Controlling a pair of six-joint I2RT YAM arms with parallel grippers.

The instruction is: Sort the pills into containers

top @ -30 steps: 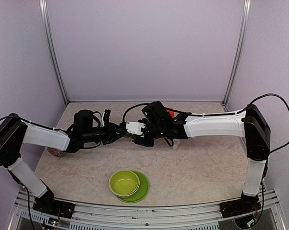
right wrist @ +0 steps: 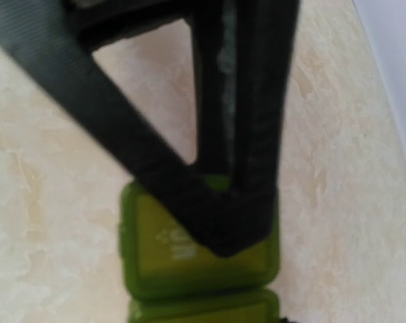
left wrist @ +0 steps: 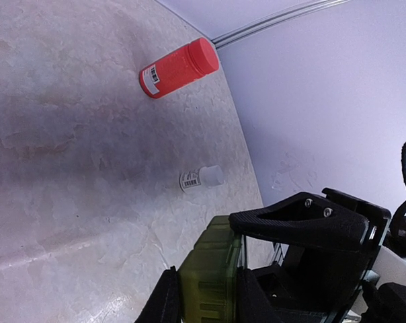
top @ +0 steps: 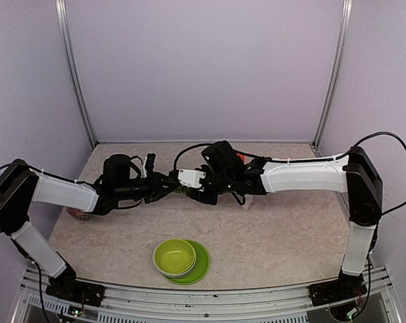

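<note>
A green compartmented pill box [left wrist: 213,286] is held in the air by my left gripper [top: 173,185], which is shut on it. My right gripper [top: 199,188] is right beside it at the centre of the top view, over the box. In the right wrist view a dark finger [right wrist: 236,229] lies across one of the box's lids [right wrist: 156,249]; how far that gripper is open cannot be made out. A red bottle [left wrist: 176,70] and a small white bottle [left wrist: 199,177] stand upright on the table in the left wrist view. No loose pills are visible.
Green bowls [top: 174,256] on a green plate [top: 199,269] stand at the front centre of the table [top: 283,249]. A round object [top: 78,212] at the left is partly hidden by my left arm. The front right is clear.
My right arm has shifted very slightly to the right since a second ago. The left arm looks unmoved.
</note>
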